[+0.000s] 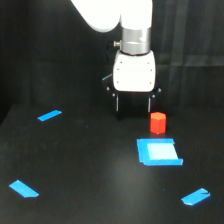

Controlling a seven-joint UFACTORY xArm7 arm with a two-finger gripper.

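Note:
My gripper [134,102] points down from the white hand, its two dark fingers spread apart with nothing visible between them. It hangs to the left of a small red block [158,123], at a place higher in the picture. The block stands upright on the dark table and is not touched. Just in front of it lies a white square [161,151] bordered with blue tape. The fingertips are hard to make out against the black background.
Blue tape strips mark the dark table: one at the back left [50,115], another at the front left [24,188] and a third at the front right [196,197]. The table's middle and left are otherwise clear. A black curtain hangs behind.

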